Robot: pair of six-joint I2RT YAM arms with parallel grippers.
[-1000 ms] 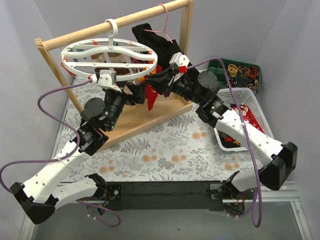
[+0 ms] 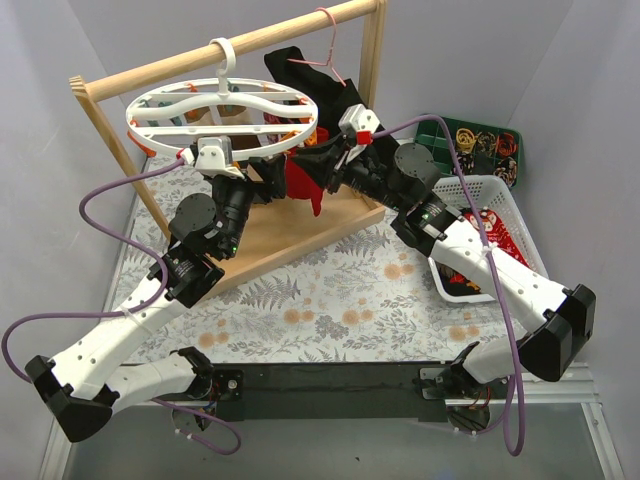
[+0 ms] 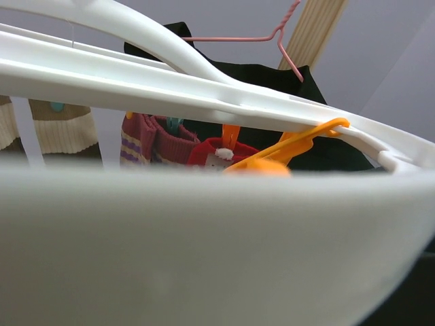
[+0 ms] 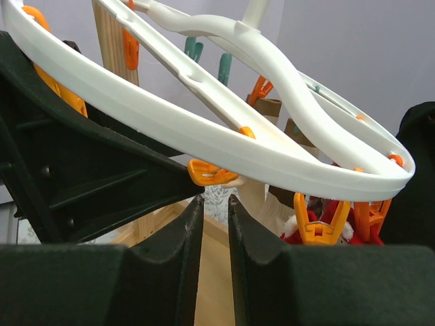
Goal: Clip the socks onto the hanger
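Observation:
The white round hanger (image 2: 140, 137) hangs from the wooden bar, with several socks clipped below it. A red sock (image 2: 303, 188) hangs at its right side; in the left wrist view a red sock (image 3: 197, 158) is held by an orange clip (image 3: 230, 136). My left gripper (image 2: 268, 178) is under the front rim. In the right wrist view its black finger (image 4: 102, 180) reaches an orange clip (image 4: 211, 173); whether it squeezes the clip is unclear. My right gripper has its fingertips slightly apart below that clip, nothing visible between them.
A dark garment (image 2: 300, 75) on a pink hanger (image 2: 331, 45) hangs close behind. At the right stand a white basket (image 2: 535, 255) with red items and a green box (image 2: 432, 135) of cords. The patterned tabletop (image 2: 340, 320) in front is clear.
The hanger has shifted slightly to the right, and the left arm has moved a little. The red sock has swung and shows differently between the grippers. The right arm is nearly still.

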